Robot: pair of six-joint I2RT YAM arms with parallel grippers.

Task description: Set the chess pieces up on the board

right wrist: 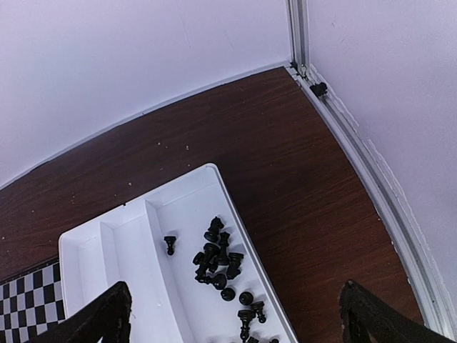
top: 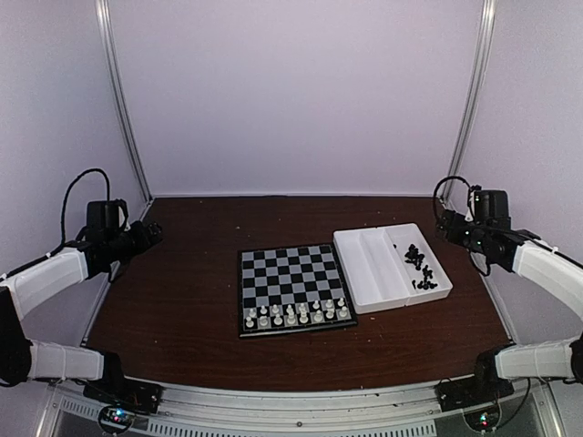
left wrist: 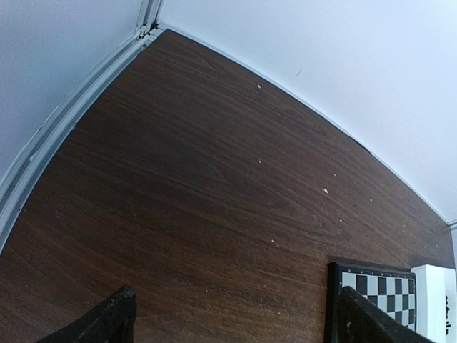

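Observation:
The chessboard [top: 287, 270] lies at the middle of the table, with white pieces [top: 303, 318] standing on its near rows and its far rows bare. To its right, a white tray [top: 373, 264] holds a jumble of black pieces [top: 414, 258] in its right compartment, also seen in the right wrist view. My left gripper [top: 150, 234] is raised at the table's left side, open and empty, away from the board. My right gripper [top: 446, 225] is raised above the back right of the tray, open, with nothing between its fingers.
The dark wooden table [top: 191, 282] is clear to the left of and behind the board. Pale walls with metal corner rails enclose the table at the back and sides.

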